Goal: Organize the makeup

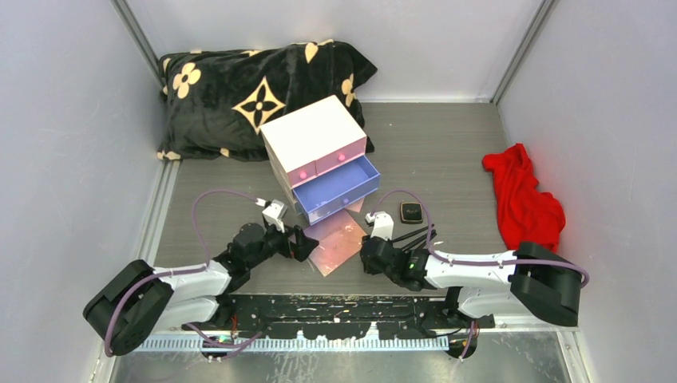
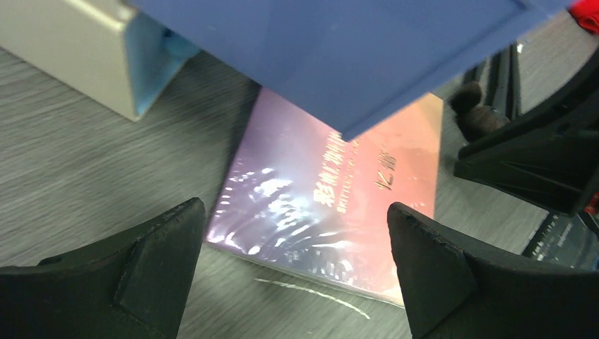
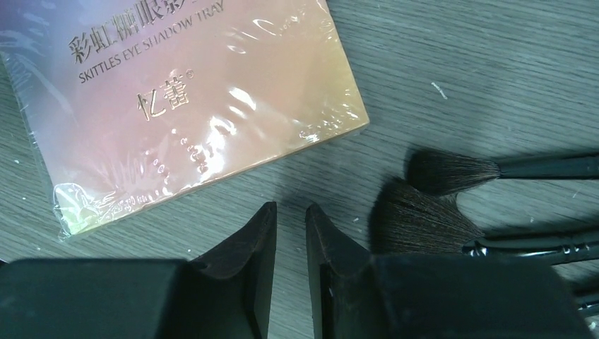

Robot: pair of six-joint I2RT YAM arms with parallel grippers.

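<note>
The eyeshadow tray (image 1: 335, 243), a shrink-wrapped pastel box, lies on the floor before the open blue drawer (image 1: 335, 190) of the pink-and-white cabinet (image 1: 313, 132); part of it is beneath the drawer. My left gripper stands open at its near left, nothing held. My right gripper points down at bare floor just off the tray's edge, fingertips a little apart, empty. Black makeup brushes (image 3: 452, 169) lie beside it. A small square compact (image 1: 411, 212) sits right of the drawer.
A dark patterned pillow (image 1: 215, 104) lies behind the cabinet. A red cloth (image 1: 519, 207) lies at the right wall. Free floor is at the back right and far left.
</note>
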